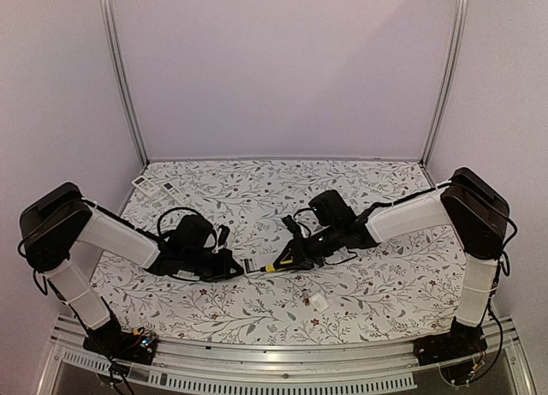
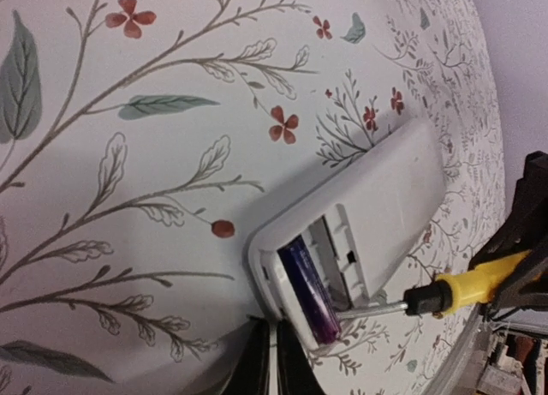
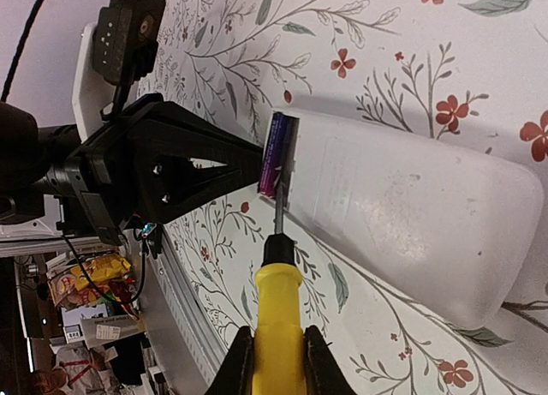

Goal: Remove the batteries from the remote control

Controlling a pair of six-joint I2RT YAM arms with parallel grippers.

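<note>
A white remote control [image 2: 385, 189] lies on the patterned table with its battery bay open, a purple battery [image 2: 308, 288] in it. My left gripper [image 1: 236, 272] is shut on the remote's end, as its wrist view shows. My right gripper [image 1: 287, 256] is shut on a yellow-handled screwdriver [image 3: 278, 309], whose metal shaft reaches into the bay at the battery's end, seen in both wrist views.
Two white remotes [image 1: 145, 186] lie at the back left. A small white piece [image 1: 319, 302] lies in front of my right gripper. The back of the table is otherwise clear.
</note>
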